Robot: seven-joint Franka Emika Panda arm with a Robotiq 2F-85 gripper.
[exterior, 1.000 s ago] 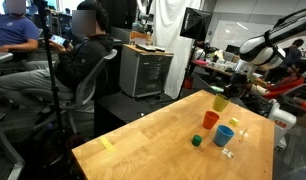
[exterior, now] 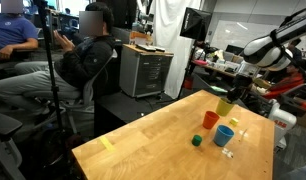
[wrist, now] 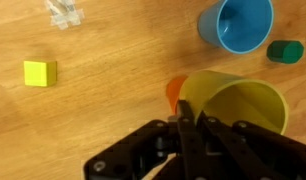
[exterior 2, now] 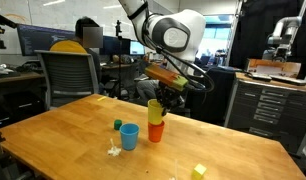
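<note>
My gripper is shut on a yellow cup (wrist: pixel 238 88), with the fingertips at its rim. In the wrist view its open mouth faces the lower right. A red-orange cup (wrist: pixel 174 90) shows partly behind it, the rest hidden by the yellow one. Exterior view 2 has the yellow cup (exterior 2: pixel 154 112) appearing above the red-orange cup (exterior 2: pixel 156 131). From exterior view 1, however, the yellow cup (exterior: pixel 225 106) appears up and to the right of the red-orange cup (exterior: pixel 210 118). Whether the two cups touch, I cannot tell.
Close by stand a blue cup (wrist: pixel 238 22) and a small green cylinder (wrist: pixel 285 51). A yellow block (wrist: pixel 40 73) and a clear, crumpled-looking item (wrist: pixel 63 12) lie apart on the wooden table (exterior: pixel 143 145). Much of the tabletop is bare.
In exterior view 1 the held yellow cup has shifted slightly right and down, with the gripper still shut on it. The objects on the table look unmoved.
</note>
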